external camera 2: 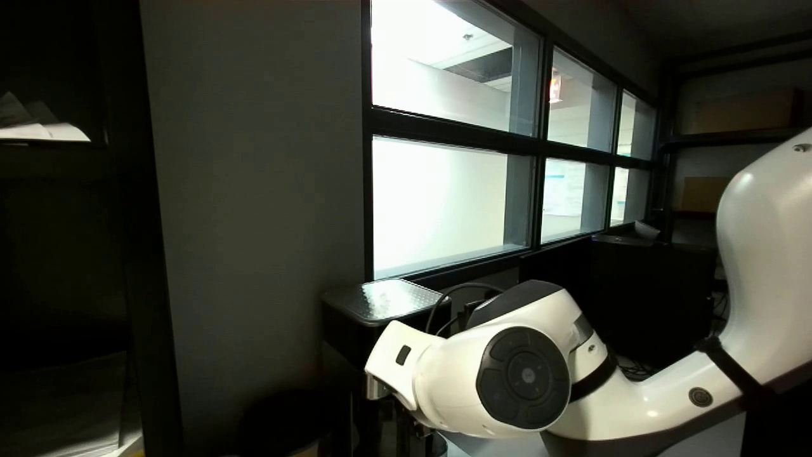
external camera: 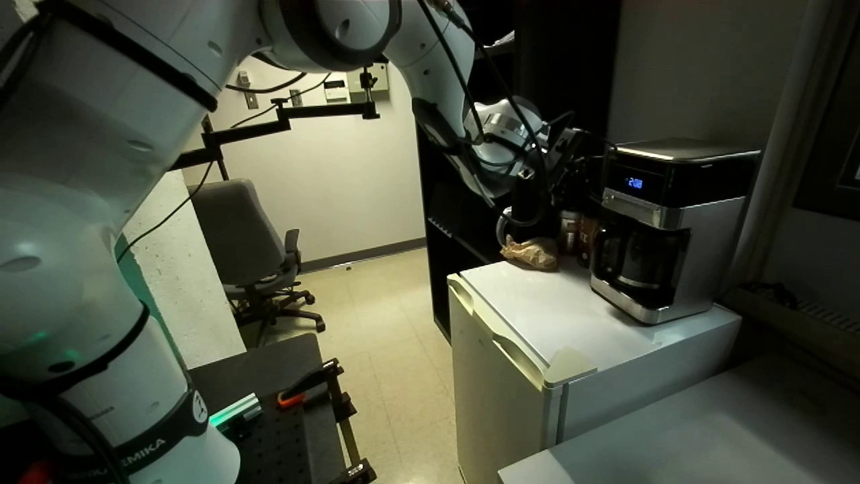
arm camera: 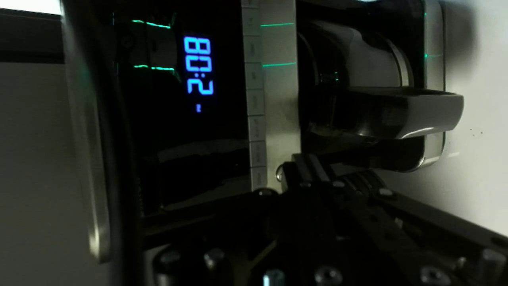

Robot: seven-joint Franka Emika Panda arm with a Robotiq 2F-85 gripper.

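Note:
A black and silver coffee maker [external camera: 681,218] stands on the white fridge top [external camera: 524,302], its blue clock lit. In the wrist view its display [arm camera: 198,66], button strip [arm camera: 254,102] and silver band [arm camera: 281,95] appear turned sideways. The carafe [arm camera: 381,107] sits inside, handle outward. My gripper is shut, with nothing visible between its fingers. Its tips are at the silver band's lower end in that view, beside a small round button [arm camera: 279,172]; whether they touch it I cannot tell. Exterior view 2 shows only the machine's top [external camera 2: 392,298], with my wrist hiding the rest.
A crumpled brown bag [external camera: 532,253] and some containers [external camera: 570,230] stand left of the coffee maker. Bare fridge top lies in front of it. A dark shelf rises behind, and a white table [external camera: 685,435] is at the lower right.

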